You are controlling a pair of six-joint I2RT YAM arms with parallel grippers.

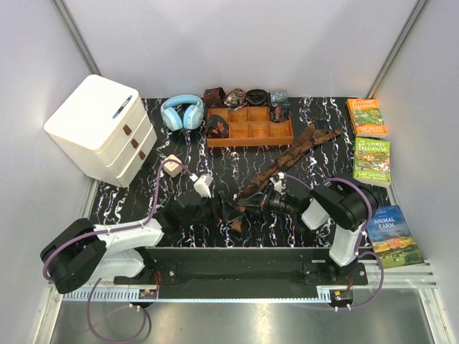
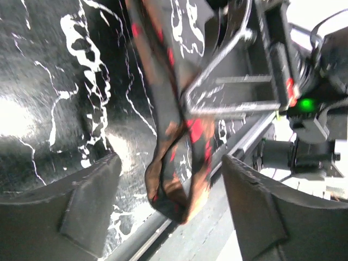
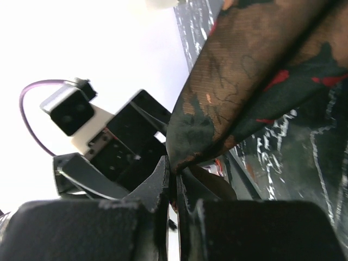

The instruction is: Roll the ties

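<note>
A long brown tie (image 1: 287, 159) with dark and red patches runs slantwise across the table, from the far right to the front middle. My right gripper is shut on it near its front end, the cloth pinched between the fingertips. Past that grip, the tie's short end (image 2: 176, 198) hangs in a loose fold in the left wrist view. My left gripper stands open facing this fold; its fingers (image 2: 89, 190) are apart from the cloth on either side. From above, the left gripper (image 1: 224, 209) is just left of the right gripper (image 1: 244, 205).
At the back, an orange divided box (image 1: 251, 142) holds rolled ties in some compartments, with more rolls behind. Blue headphones (image 1: 182, 113), a white drawer unit (image 1: 100, 129) and a small beige block (image 1: 172, 166) stand left. Books (image 1: 371, 159) line the right side.
</note>
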